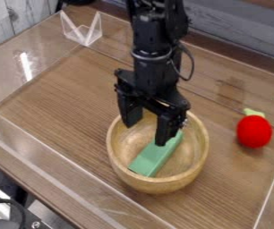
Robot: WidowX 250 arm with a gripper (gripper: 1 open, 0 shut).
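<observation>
My black gripper (151, 126) stands open over a tan bowl (158, 180), its fingers reaching down into the top of the bowl. A pale green block (153, 159) lies tilted inside the bowl, below and between the fingers, partly hidden by the right finger.
A red tomato-like object (254, 132) with a small pale green item (254, 114) behind it is on the wooden table (50, 107) at the right. A clear object (80, 31) stands at the back left. The left of the table is clear.
</observation>
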